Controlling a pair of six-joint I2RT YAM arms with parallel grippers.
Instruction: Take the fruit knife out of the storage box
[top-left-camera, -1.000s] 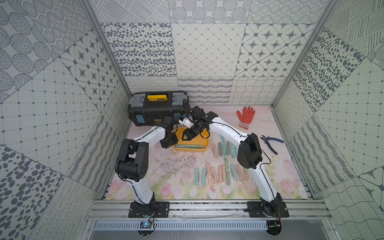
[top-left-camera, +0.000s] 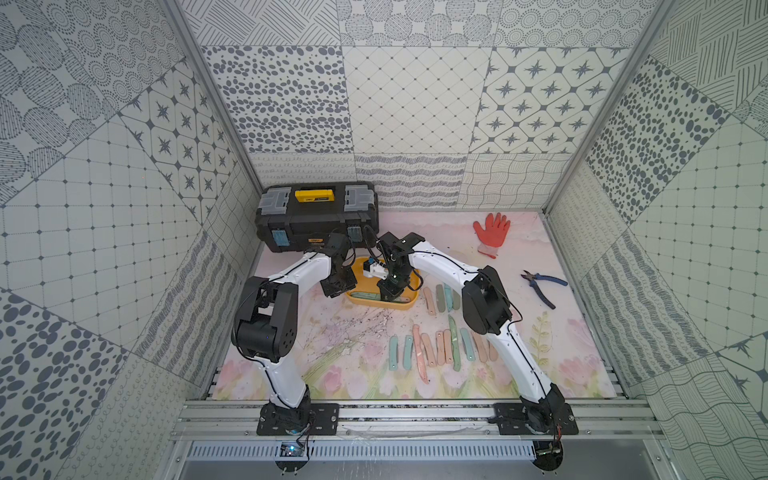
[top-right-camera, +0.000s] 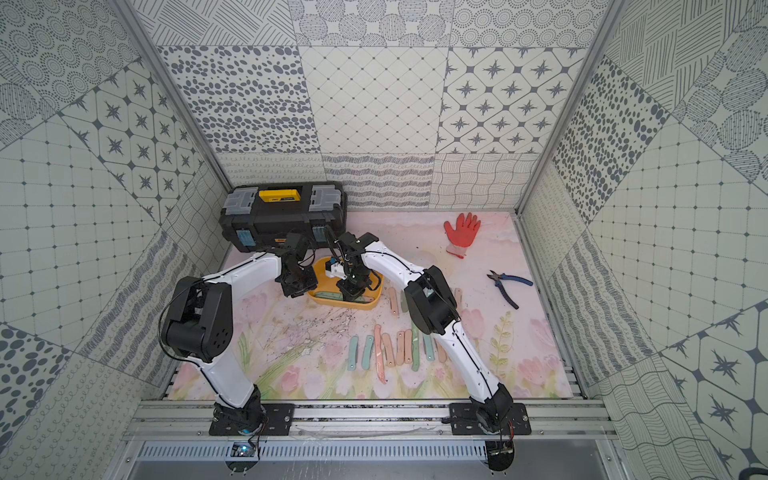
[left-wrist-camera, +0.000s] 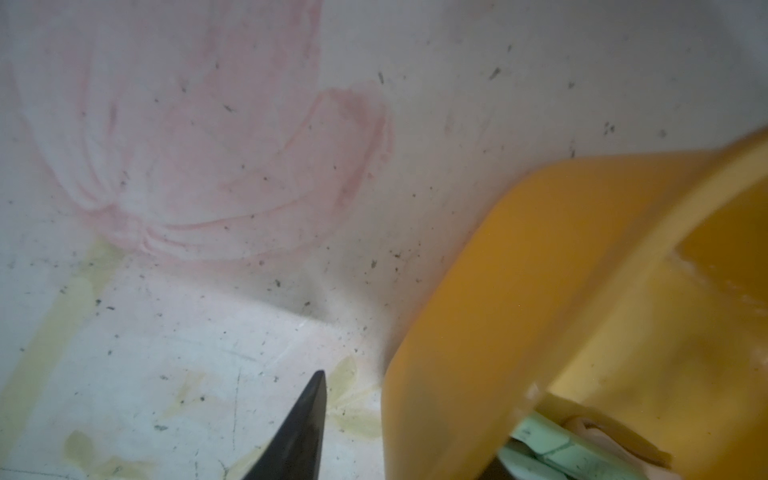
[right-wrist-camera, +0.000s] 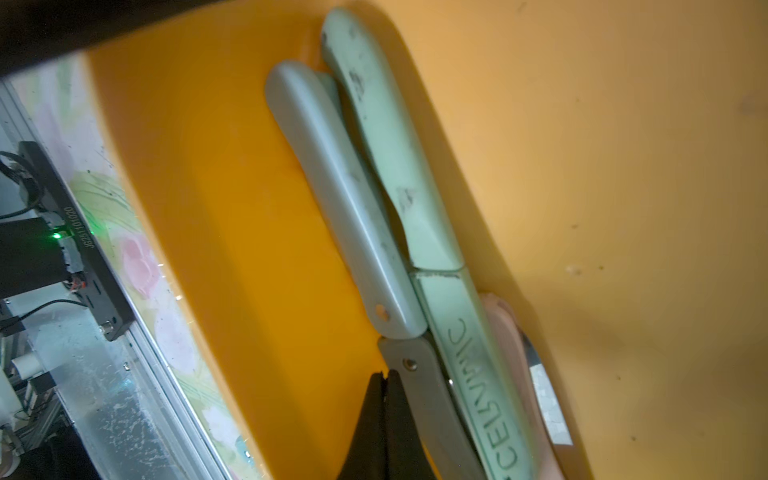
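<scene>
The orange storage box (right-wrist-camera: 576, 160) holds several knives along its near side: a mint green one (right-wrist-camera: 384, 136), a silver-grey one (right-wrist-camera: 344, 200), a darker grey one (right-wrist-camera: 440, 416) and a pink one partly hidden. My left gripper is shut on the box's wall at its left end, one finger outside and the other behind the wall. My right gripper is down inside the box, shut with nothing visible between its fingers, its tips at the grey knives beside the mint one.
A black toolbox (top-left-camera: 316, 216) stands behind the box. More knives (top-left-camera: 438, 348) lie in rows to the right and in front. Pliers (top-left-camera: 544, 289) and a red glove (top-left-camera: 492, 232) lie at the right. The table's front left is clear.
My right gripper has moved down and toward the front of the box, onto the knives. The left arm and the box show little change.
</scene>
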